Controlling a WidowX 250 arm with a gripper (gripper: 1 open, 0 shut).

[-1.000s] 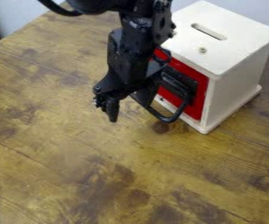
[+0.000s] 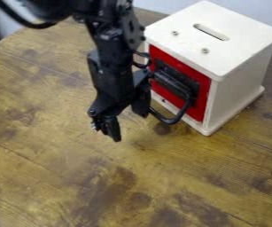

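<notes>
My black gripper points down over the wooden table, left of a white box with a slotted top and a red front. Its fingers are open, with nothing seen between them. The red front carries a dark panel and a black looped cable or handle, partly behind the arm.
The wooden table is clear to the left and in the foreground. A pale wall shows at the top edge. The box takes up the upper right.
Over the last second the arm shifted left. The gripper now sits lower in the picture, uncovering more of the box's top and red front. The box has not moved.
</notes>
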